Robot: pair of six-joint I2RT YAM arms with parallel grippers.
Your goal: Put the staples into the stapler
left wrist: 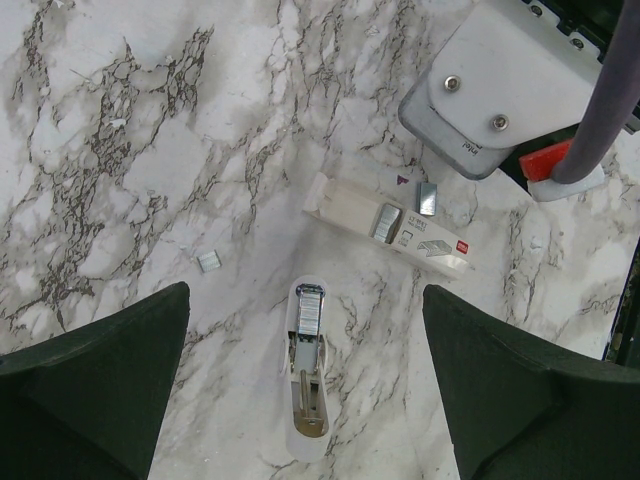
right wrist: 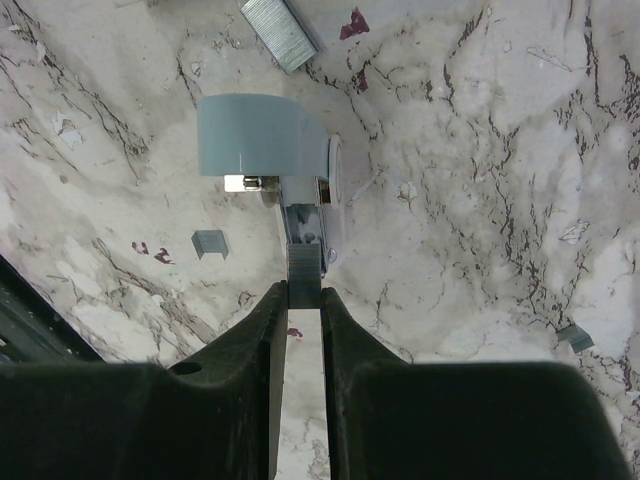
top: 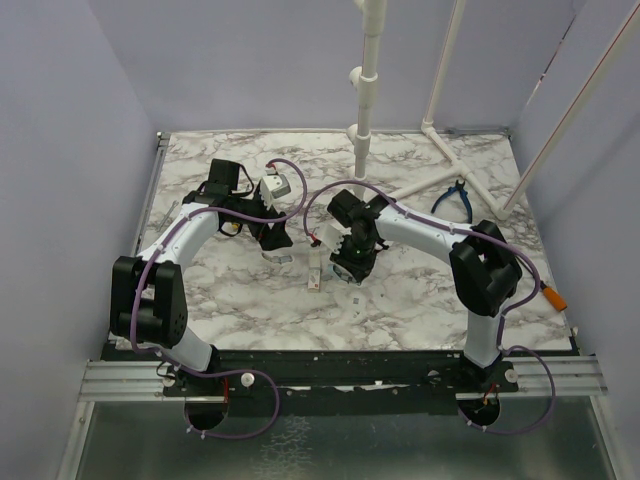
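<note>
In the right wrist view, my right gripper is shut on a short silver staple strip, held over the channel of a stapler with a pale blue top. In the left wrist view, my left gripper stands open above a second white stapler body, whose channel holds a staple strip. A staple box lies beside it with staples visible in its opening; in the top view it is between the two grippers.
Loose staple pieces and another strip lie on the marble table. Blue pliers and white pipes stand at the back right; an orange-handled tool is at the right edge. The front middle is mostly clear.
</note>
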